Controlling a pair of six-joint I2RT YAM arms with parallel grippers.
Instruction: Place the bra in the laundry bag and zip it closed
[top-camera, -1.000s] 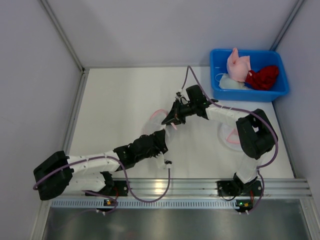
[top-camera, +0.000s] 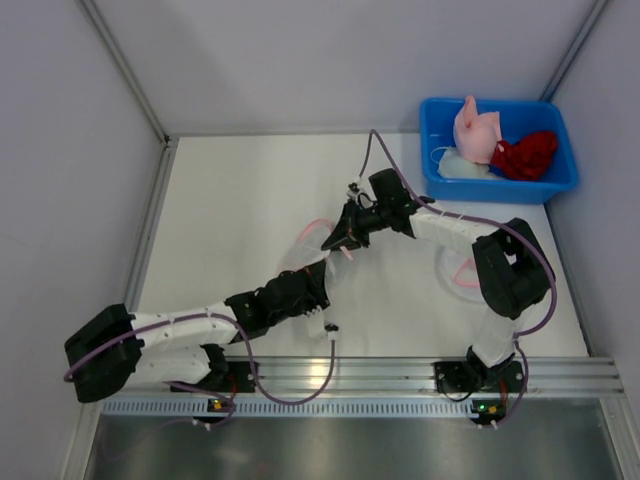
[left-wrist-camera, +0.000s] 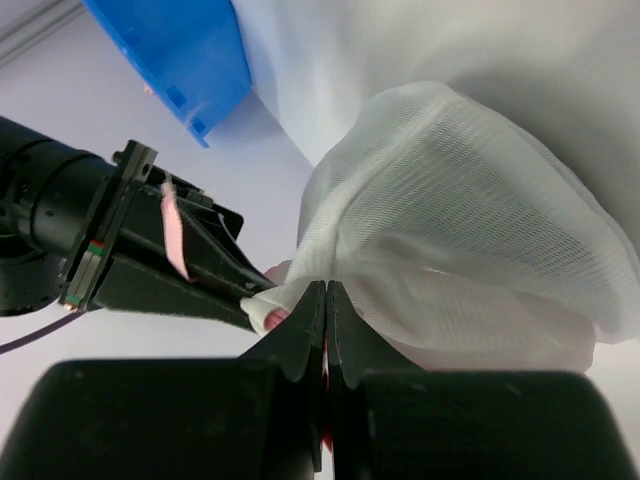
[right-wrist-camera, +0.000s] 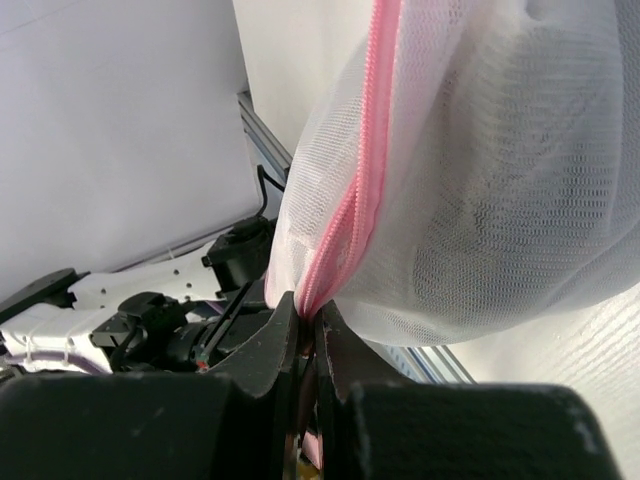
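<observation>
The white mesh laundry bag (top-camera: 300, 250) with pink trim is bunched at the table's centre, partly under both arms. In the right wrist view its pink zipper (right-wrist-camera: 370, 150) runs down into my right gripper, which is shut on it. My left gripper is shut beside the bag's gathered mesh (left-wrist-camera: 450, 220), just in front of the right gripper's fingers, with a bit of red showing below the tips. The bra is not clearly visible.
A blue bin (top-camera: 430, 150) at the back right holds pink, red and white cloth. Another white mesh piece with pink trim (top-camera: 465, 270) lies at the right, beside the right arm. The table's left and back are clear.
My left arm has shifted very slightly to the left. The right gripper and the bag are nearly unchanged.
</observation>
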